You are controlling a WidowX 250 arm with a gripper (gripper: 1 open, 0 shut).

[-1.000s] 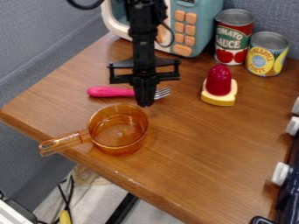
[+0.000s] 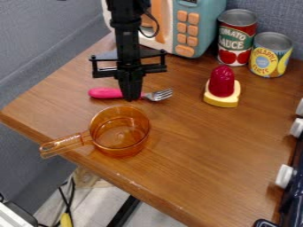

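The black gripper points down over a fork with a pink handle, whose silver tines extend to the right. Its tips are small and dark, so their opening is unclear. An orange transparent pot with a handle toward the lower left sits in front of the fork. To the right, a red object stands on a pale yellow base.
A toy microwave, a tomato can and a yellow can stand at the back. A dark appliance with white knobs lines the right edge. The middle right table is otherwise clear.
The gripper has moved left and slightly up in the view, toward the pink handle. The fork and pot look unmoved.
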